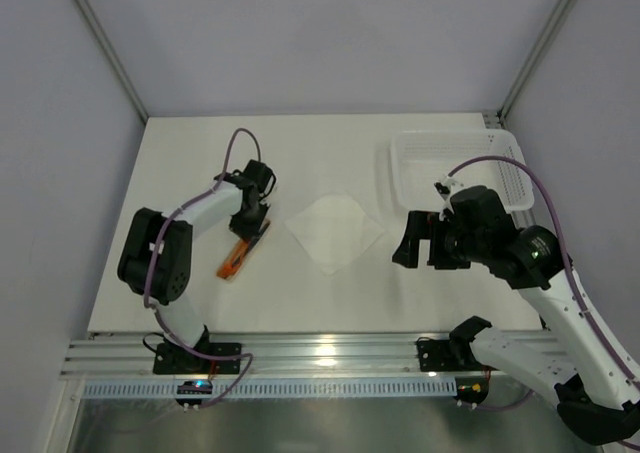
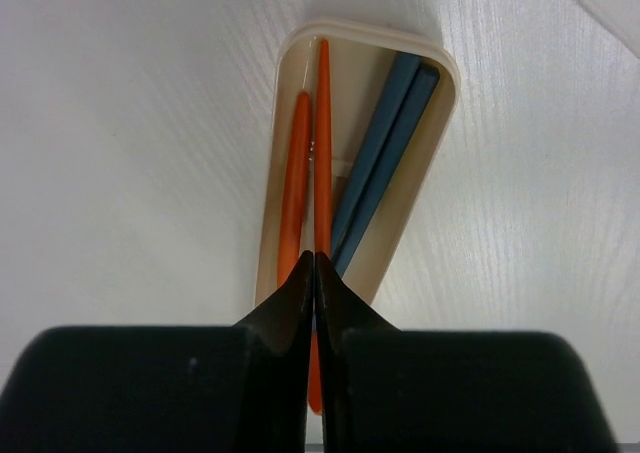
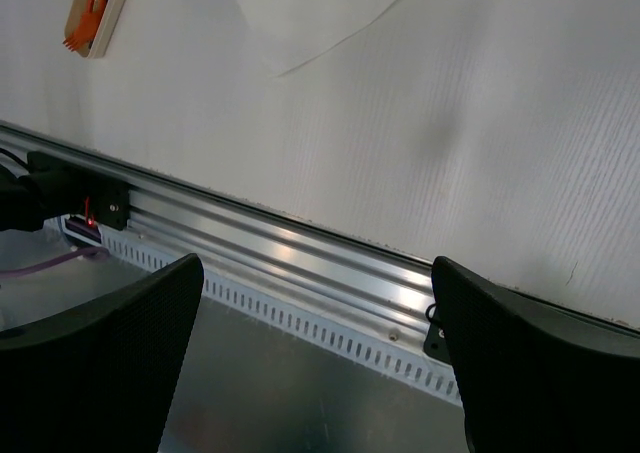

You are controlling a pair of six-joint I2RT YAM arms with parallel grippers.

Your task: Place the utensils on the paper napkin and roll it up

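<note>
A narrow beige tray (image 2: 415,208) holds orange utensils (image 2: 323,143) and two dark blue handles (image 2: 377,148). My left gripper is shut over the tray's far part, with nothing showing between its fingers; whether the tips touch an orange piece cannot be told. From above, that gripper (image 1: 250,231) covers the tray's far end, while orange utensils (image 1: 235,261) show at the near end. A white paper napkin (image 1: 334,233) lies flat as a diamond mid-table, bare. My right gripper (image 1: 420,253) stands open right of the napkin; its fingers (image 3: 130,343) are wide apart and empty.
A white basket (image 1: 462,168) stands at the back right, behind the right arm. A metal rail (image 1: 320,351) runs along the table's front edge. The table around the napkin is clear.
</note>
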